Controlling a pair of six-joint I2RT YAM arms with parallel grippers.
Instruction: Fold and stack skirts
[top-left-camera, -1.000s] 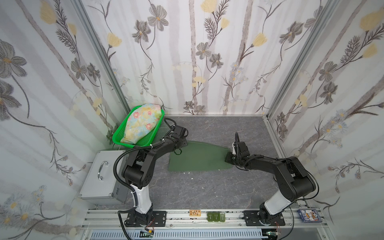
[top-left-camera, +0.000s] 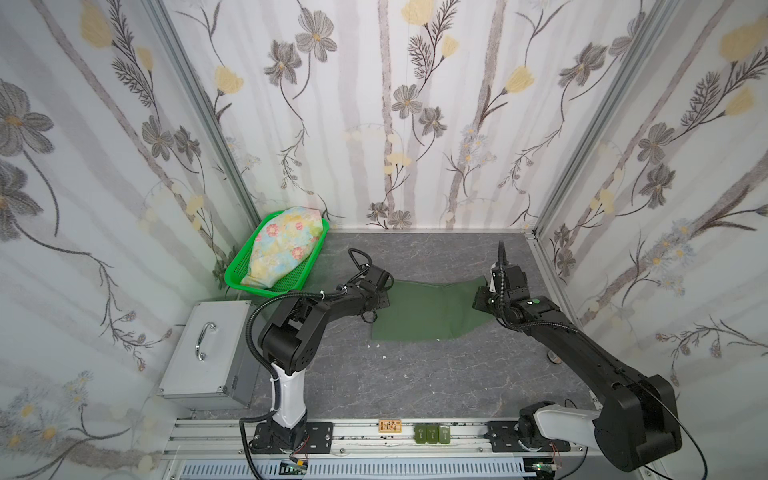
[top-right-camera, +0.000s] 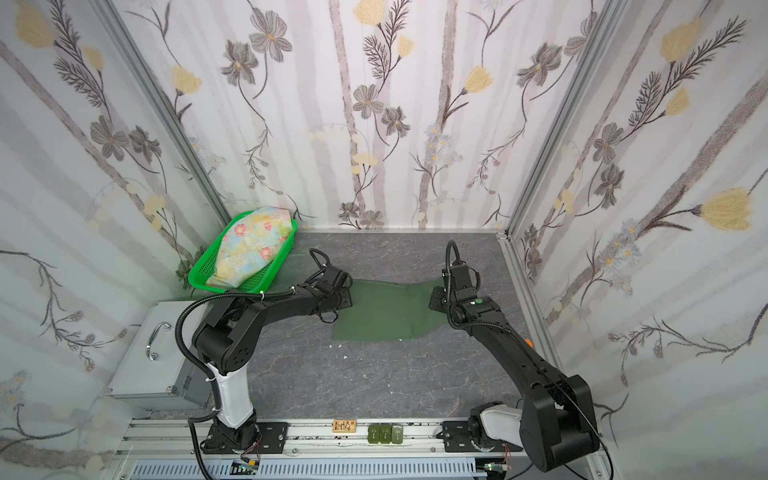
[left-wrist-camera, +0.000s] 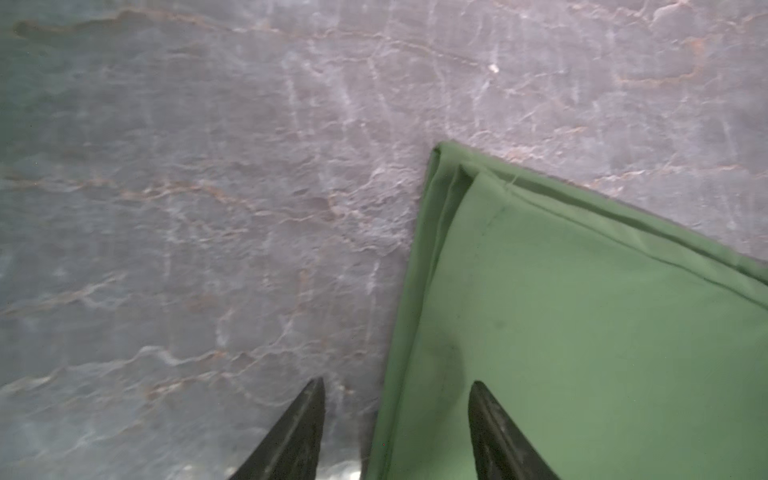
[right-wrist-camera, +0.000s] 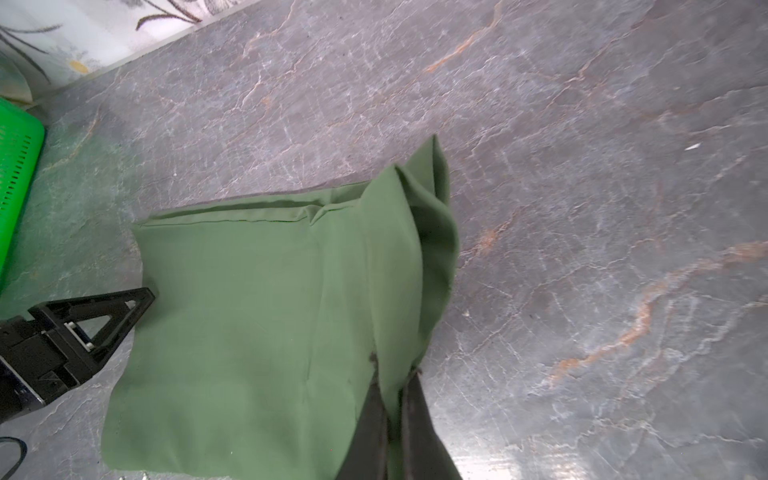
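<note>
A green skirt (top-left-camera: 424, 312) lies folded flat on the grey table, its upper edge showing layered hems. My left gripper hangs over the skirt's left edge, fingers apart with bare table and cloth edge below between them. My right gripper is shut on the skirt's right end, where the cloth bunches into a raised fold in the right wrist view. A floral cloth (top-right-camera: 249, 244) lies in the green basket (top-left-camera: 236, 273) at the back left.
A silver case (top-left-camera: 200, 376) stands at the left, below the basket. Bare table (top-right-camera: 384, 376) lies in front of and behind the green skirt.
Both arms have moved to the right in the top left view, and the green skirt has shifted right with my right gripper.
</note>
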